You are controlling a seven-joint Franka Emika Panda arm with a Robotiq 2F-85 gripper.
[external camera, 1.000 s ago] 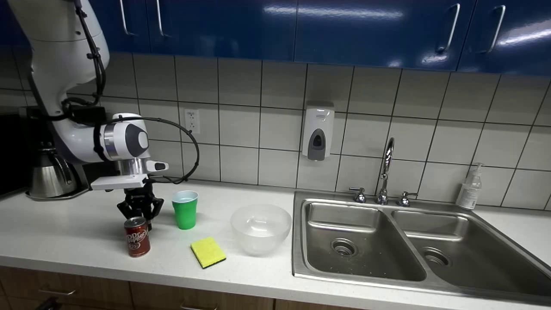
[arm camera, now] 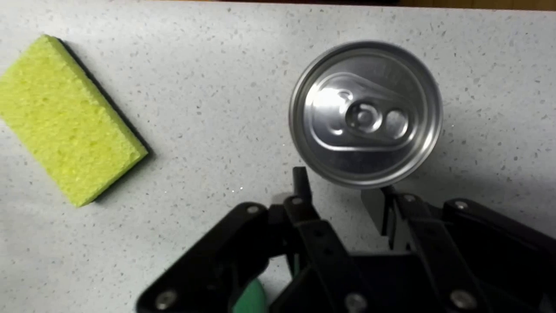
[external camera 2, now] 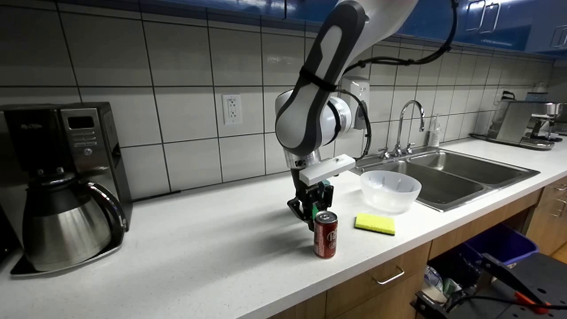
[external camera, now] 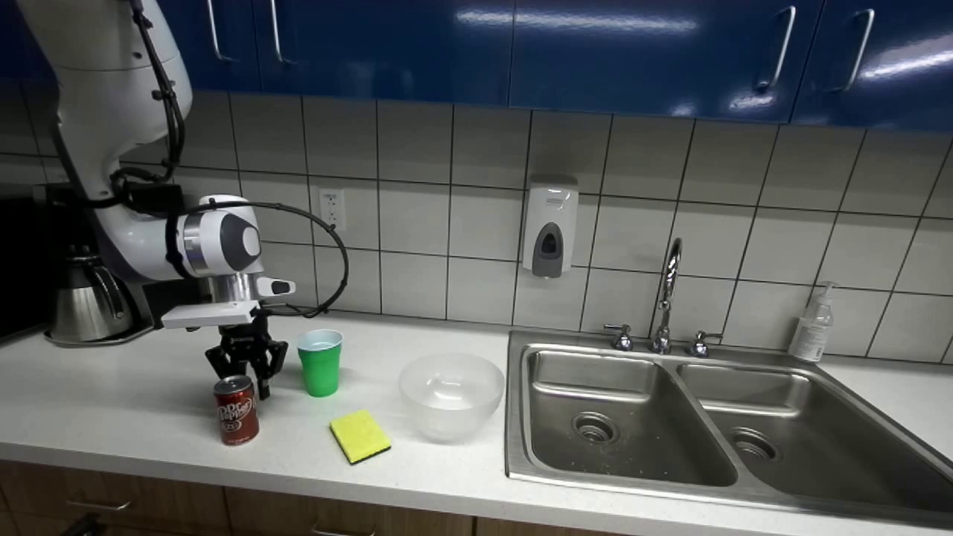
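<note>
An upright red Dr Pepper can (external camera: 237,415) stands on the counter. Its silver top (arm camera: 365,114) fills the upper right middle of the wrist view. My gripper is partly open, pointing down just behind the can on the wall side. Nothing shows between its fingers; the right fingertip lies partly under the can's rim in that view, and I cannot tell whether it touches the can. A green cup (external camera: 321,365) stands to the right of the gripper in exterior view 1. A yellow sponge (external camera: 359,435) lies flat to the can's right.
A translucent bowl (external camera: 452,397) stands between the sponge and the double sink (external camera: 625,492). The coffee maker with its steel carafe (external camera 2: 74,226) is at the far left. Bare counter (external camera 2: 202,242) lies between it and the can. The counter's front edge is close to the can.
My gripper has shifted slightly to the right, and its fingers stand farther apart. The can appears nearly unmoved; the cup, sponge and bowl are where they were.
</note>
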